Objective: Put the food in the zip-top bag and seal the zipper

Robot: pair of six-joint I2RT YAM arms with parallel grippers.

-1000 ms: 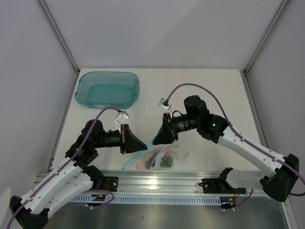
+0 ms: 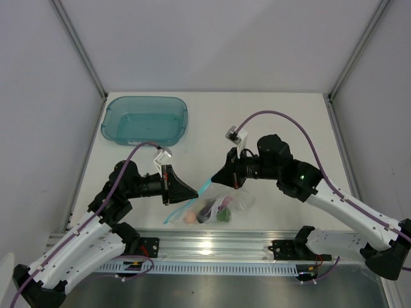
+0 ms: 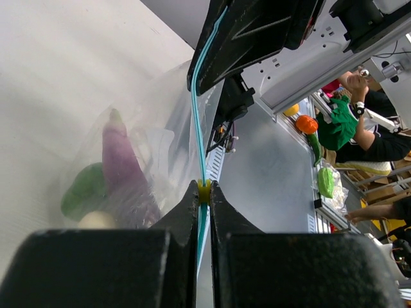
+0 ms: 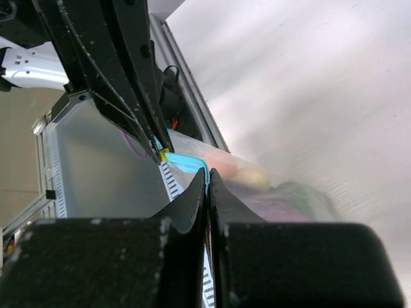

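The clear zip top bag (image 2: 239, 200) lies near the table's front edge with a blue zipper strip (image 3: 198, 122) along its mouth. Inside it, the left wrist view shows a purple eggplant (image 3: 122, 160), a green item (image 3: 85, 191) and a pale round one (image 3: 96, 220). My left gripper is shut on the yellow zipper slider (image 3: 203, 191), with the strip running through it. Further along, at the strip's far end, my right gripper is shut on the bag's blue edge. The right wrist view also has a pinkish round item (image 4: 221, 165) in the bag.
A teal bin (image 2: 144, 101) stands at the back left of the white table. The middle and right of the table are bare. A metal rail (image 2: 212, 236) runs along the front edge. Both arms reach in close to each other over the bag.
The right gripper, open around the strip a second ago, has shut on the bag's edge. It has since moved up and right in the top view, drawing the strip straight. The left gripper has stayed put.
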